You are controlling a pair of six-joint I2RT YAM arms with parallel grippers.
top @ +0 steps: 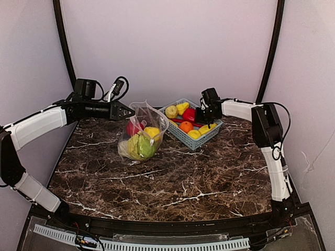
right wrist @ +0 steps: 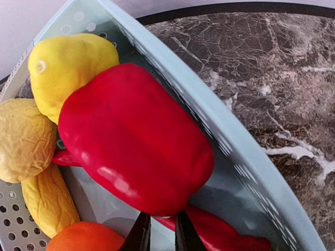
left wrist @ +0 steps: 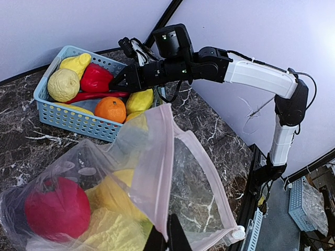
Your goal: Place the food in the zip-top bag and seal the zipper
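A clear zip top bag (top: pixel 143 139) stands open on the marble table, holding cabbage, a red item and yellow food. My left gripper (top: pixel 128 112) is shut at the bag's upper rim; in the left wrist view its fingers are mostly behind the plastic. In the blue basket (top: pixel 188 143), my right gripper is at a red bell pepper (right wrist: pixel 133 136), its fingertips at the pepper's lower edge; whether they grip it I cannot tell. A red chili (right wrist: pixel 220 230), an orange (right wrist: pixel 84 240), a potato-like item (right wrist: pixel 23 138) and several yellow foods share the basket.
The front and middle right of the table (top: pixel 193 183) are clear. The basket sits at the back right, near the back wall, beside the bag.
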